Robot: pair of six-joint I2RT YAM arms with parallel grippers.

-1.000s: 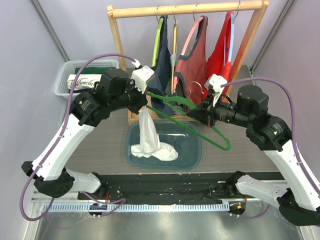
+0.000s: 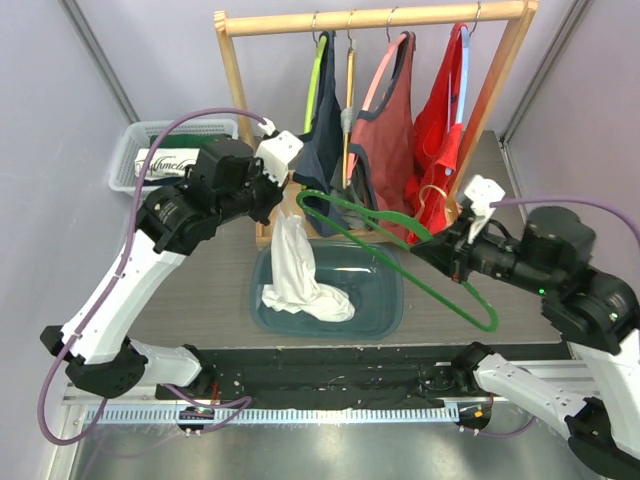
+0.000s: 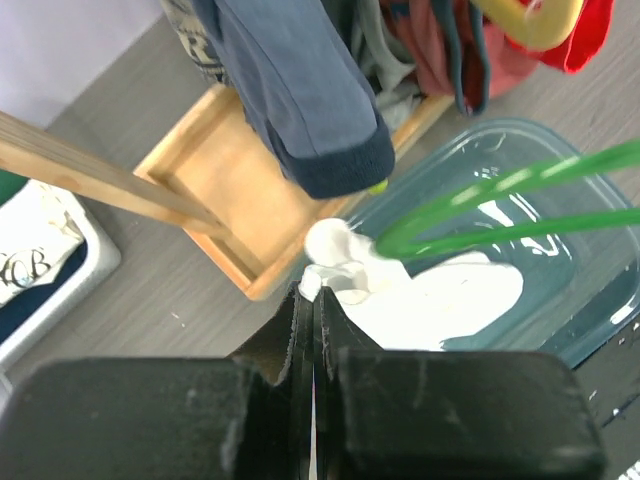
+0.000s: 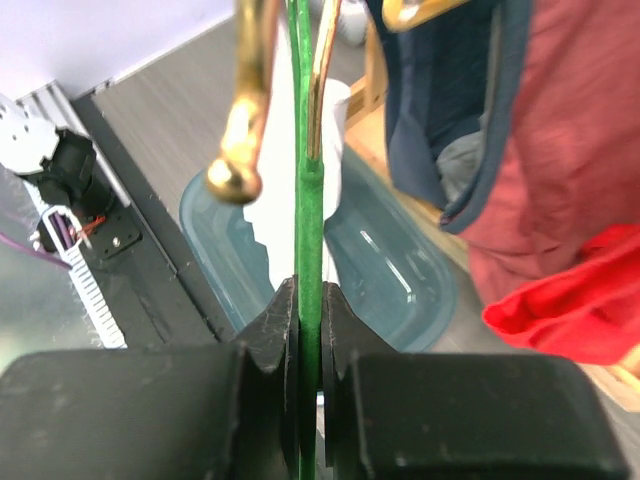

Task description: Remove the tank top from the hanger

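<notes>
A white tank top (image 2: 294, 265) hangs from my left gripper (image 2: 268, 218), its lower part lying in the grey-blue basin (image 2: 386, 322). In the left wrist view the fingers are shut with a bit of white cloth (image 3: 312, 282) pinched at the tips. The green hanger (image 2: 440, 296) is held by my right gripper (image 2: 458, 275), shut on it. Its left end stands apart from the cloth in the top view. Looking from the right wrist, the green bar (image 4: 309, 250) runs straight between the fingers, with the white top (image 4: 272, 200) behind it.
Behind, a wooden rack (image 2: 375, 18) carries several garments, among them a navy top (image 2: 322, 140) and a red one (image 2: 436, 130). A white basket (image 2: 122, 168) with folded items stands at the back left. Bare floor (image 2: 190, 300) lies left of the basin.
My right gripper has moved right and slightly toward the front with the hanger, whose left end has come away from the cloth. The left gripper shifted slightly left, keeping the white top.
</notes>
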